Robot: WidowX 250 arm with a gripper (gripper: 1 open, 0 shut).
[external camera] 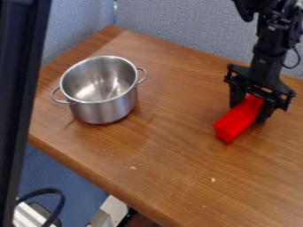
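Observation:
A red block [238, 121], elongated and lying at a slant on the wooden table, sits at the right of the camera view. My black gripper [257, 99] comes down from the top right over the block's upper end and is shut on it; the fingertips are partly hidden by the block and the gripper's body.
A steel pot [99, 90] with two handles stands on the table [142, 168] at the left. The table's left edge drops to a blue floor with cables. The middle and front of the table are clear. A grey padded wall runs along the back.

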